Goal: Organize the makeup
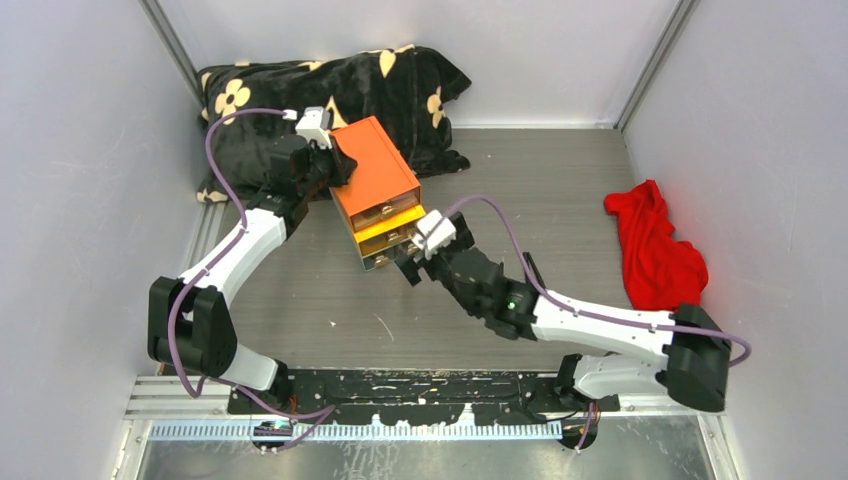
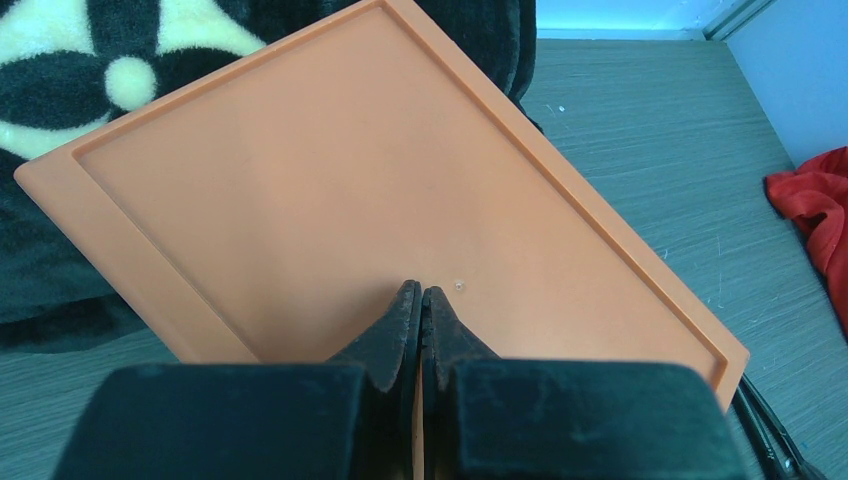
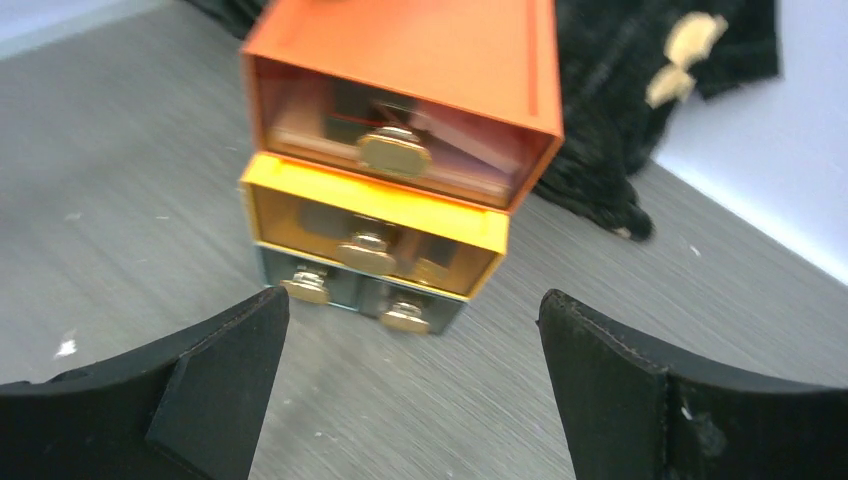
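An orange-topped makeup organizer (image 1: 375,153) with clear-fronted drawers, a yellow tier (image 3: 380,195) and grey lower drawers stands angled at the back left. My left gripper (image 1: 340,168) is shut over the orange top's edge region, with nothing visible between its fingertips. My right gripper (image 1: 432,258) is open in front of the drawers, apart from their knobs (image 3: 393,152), nothing between its fingers. The drawers appear closed, with vague contents inside the top one. Dark slim items, partly hidden by the right arm, lie at the right in the top view.
A black flowered blanket (image 1: 255,110) lies bunched behind the organizer. A red cloth (image 1: 655,245) lies at the right edge. The grey floor (image 1: 530,180) is clear at the back right and front left.
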